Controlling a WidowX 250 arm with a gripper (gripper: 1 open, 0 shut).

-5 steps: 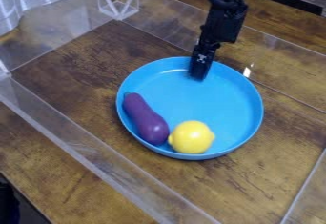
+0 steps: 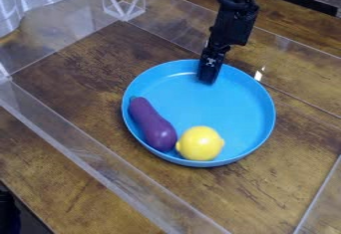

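Note:
A blue round plate rests on a wooden surface. A purple eggplant lies on its left side, and a yellow round object sits at its lower front, right of the eggplant's lower end. The dark gripper hangs over the back rim of the plate, reaching down from the top of the view, apart from both objects. It is open, with nothing visible between its small, dark fingers.
Clear plastic walls border the wooden floor on several sides. Bare wood is free to the left of the plate and below it at the right.

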